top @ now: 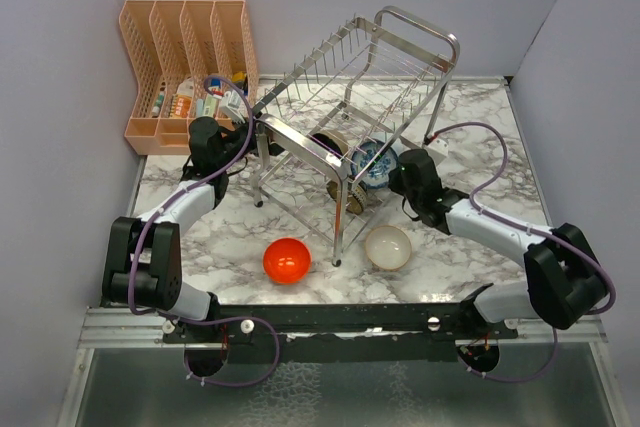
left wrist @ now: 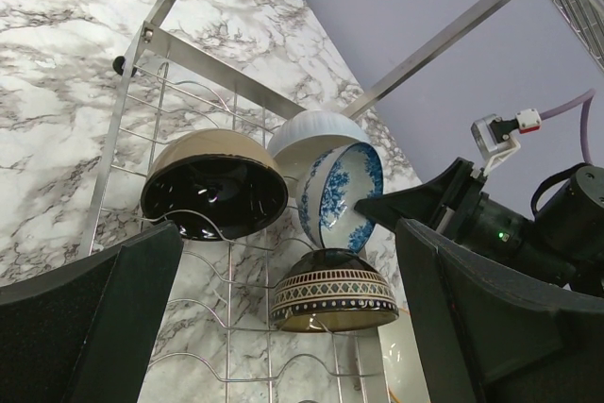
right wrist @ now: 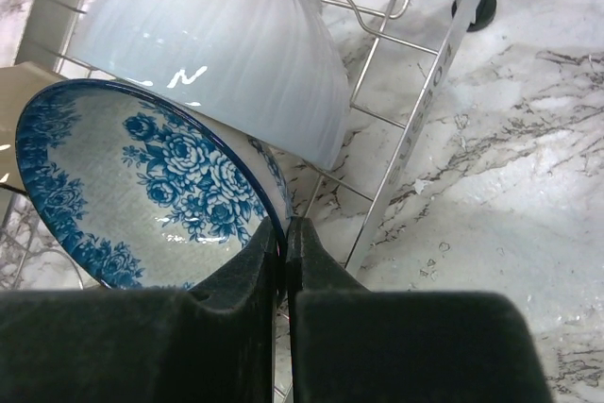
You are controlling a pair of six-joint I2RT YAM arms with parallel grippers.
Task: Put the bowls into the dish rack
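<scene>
The blue floral bowl point(right wrist: 170, 186) leans on its side in the rack's lower tier, against the white ribbed bowl point(right wrist: 208, 63); my right gripper is shut on its rim. A tan bowl with black inside point(left wrist: 212, 186) and a patterned brown bowl point(left wrist: 333, 294) also sit there. My left gripper stands open at the rack's left side, nothing between its fingers. An orange bowl point(top: 287, 259) and a cream bowl point(top: 387, 247) stand on the table in front of the rack point(top: 310, 144).
A peach organizer point(top: 145, 77) with small items stands at the back left. The marble table point(top: 505, 187) is bare at the right of the rack. Walls enclose both sides.
</scene>
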